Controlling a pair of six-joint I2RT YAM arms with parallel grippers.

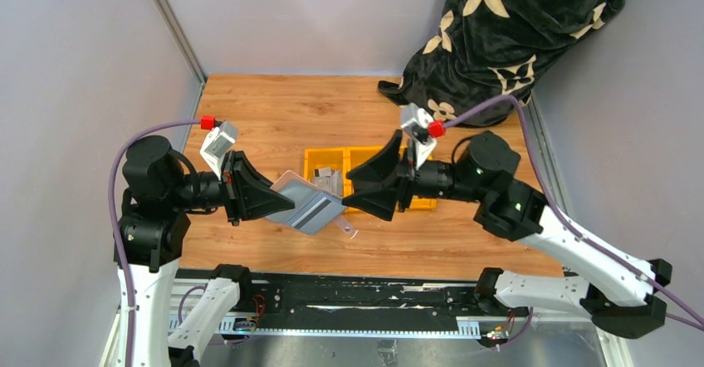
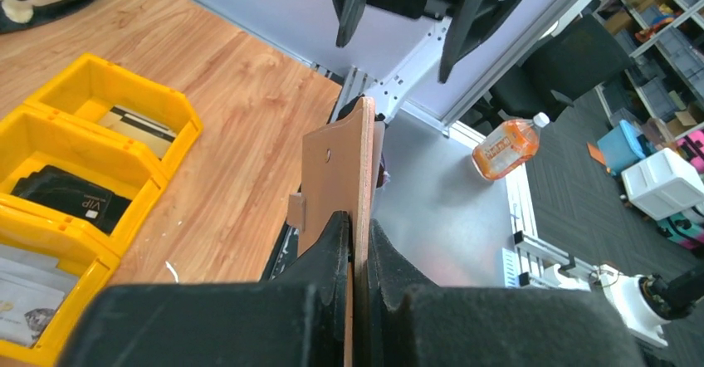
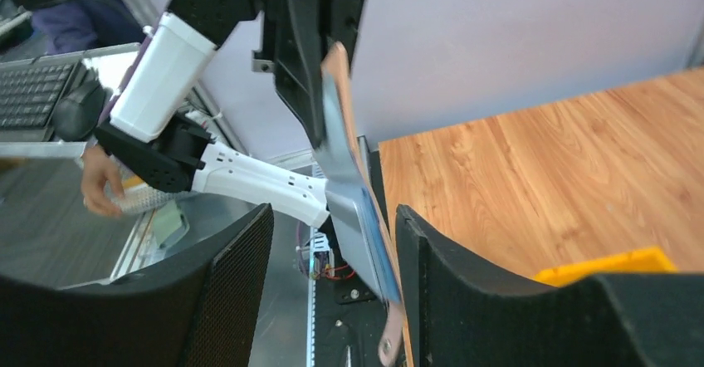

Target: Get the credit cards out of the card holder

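The pinkish-tan card holder (image 2: 334, 163) is pinched by my left gripper (image 1: 290, 203), which is shut on it and holds it tilted above the table. The holder's grey-blue face has a dark stripe; the right wrist view shows this face (image 3: 353, 217) beside the tan back. My right gripper (image 1: 371, 168) stands open just to the right of the card, with its fingers (image 3: 228, 292) apart and blurred by motion. The holder lies in line with the gap between them, farther out, and nothing is gripped by these fingers.
A yellow divided bin (image 2: 187, 118) stands on the wooden table (image 1: 266, 126) behind the grippers, with cards in its compartments. A dark flowered cloth (image 1: 506, 43) covers the back right corner. The table's left and front right areas are clear.
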